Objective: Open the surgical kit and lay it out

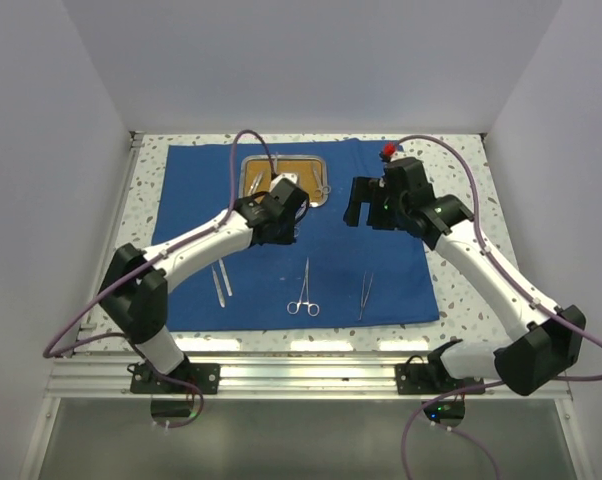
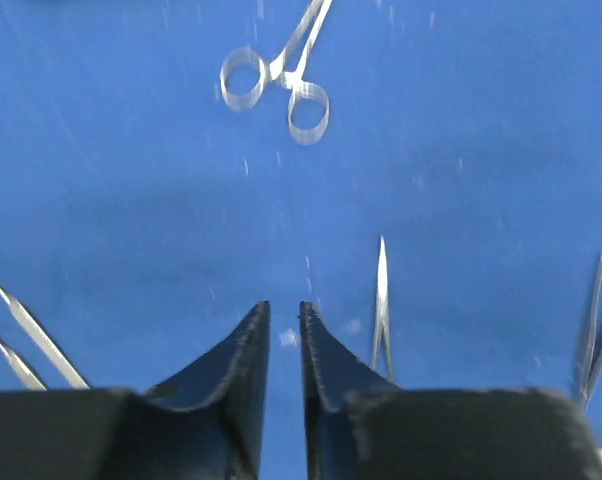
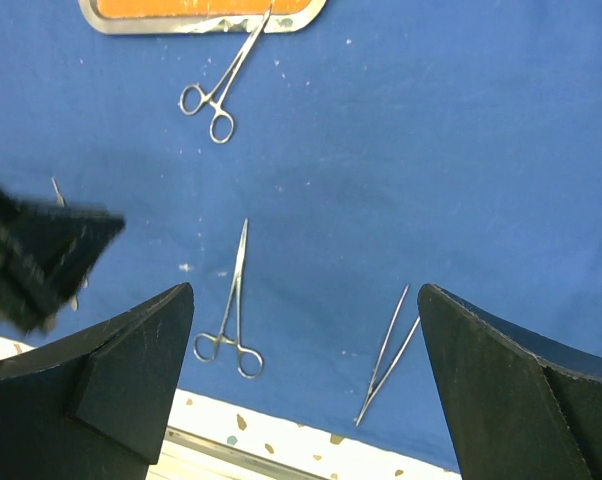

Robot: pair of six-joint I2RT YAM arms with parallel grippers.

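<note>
My left gripper hangs over the blue cloth with a narrow gap between its tips and nothing in it. Ahead of it in the left wrist view lies a ringed steel instrument (image 2: 291,62), handles on the cloth. The right wrist view shows that instrument (image 3: 226,88) slanting from the tray rim, its tip at the rim. A second ringed clamp (image 3: 235,290) lies on the cloth, as do tweezers (image 3: 383,360). Two slim scalpel-like tools (image 2: 46,345) lie at lower left. My right gripper stands wide open and empty above the cloth.
The metal tray (image 1: 326,170) with its orange bed is at the back, scissors (image 1: 322,182) over its right edge. In the top view, the left arm partly covers the tray and cloth. Right of centre, the cloth (image 1: 381,265) is bare between the tray and the tweezers.
</note>
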